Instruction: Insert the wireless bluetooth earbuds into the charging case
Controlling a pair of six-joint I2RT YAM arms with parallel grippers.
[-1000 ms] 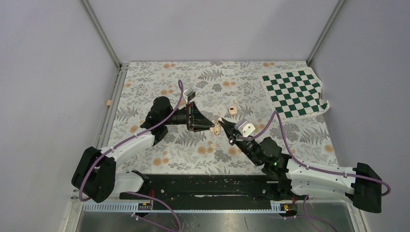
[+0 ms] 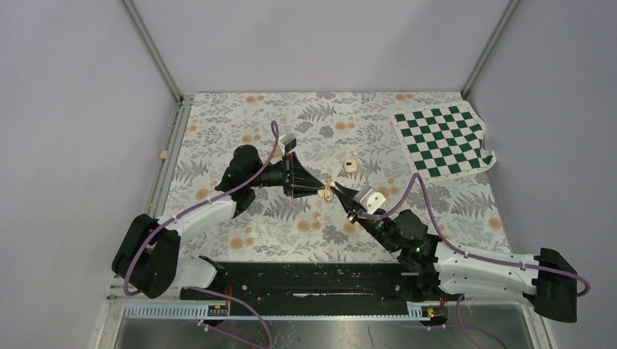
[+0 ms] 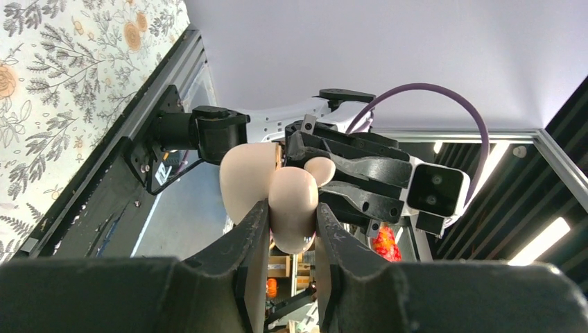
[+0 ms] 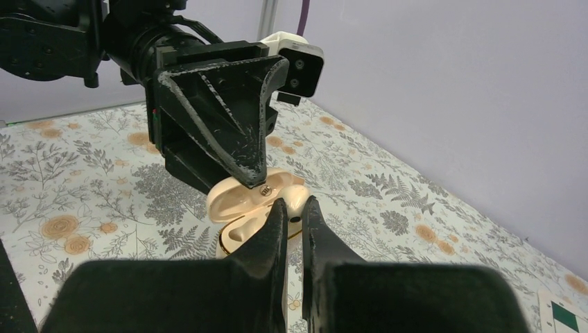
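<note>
Over the middle of the table my left gripper is shut on the cream charging case [image 3: 291, 191], whose rounded end shows between its fingers. The case's lid [image 4: 232, 201] stands open, and an empty hollow shows in the near part of its base [image 4: 243, 232]. My right gripper is shut on a cream earbud [image 4: 295, 195] with a dark tip. This earbud is at the far side of the case opening; whether it touches the slot cannot be told. In the top view the case [image 2: 329, 192] is small between both grippers.
A small cream and tan object [image 2: 350, 166] lies on the patterned cloth beyond the grippers. A green checkered board [image 2: 440, 142] lies at the back right. The two grippers are very close together; the left part of the cloth is mostly clear.
Both arms have shifted very slightly to the right, the left gripper carrying the case along. The right gripper is a touch nearer the front edge.
</note>
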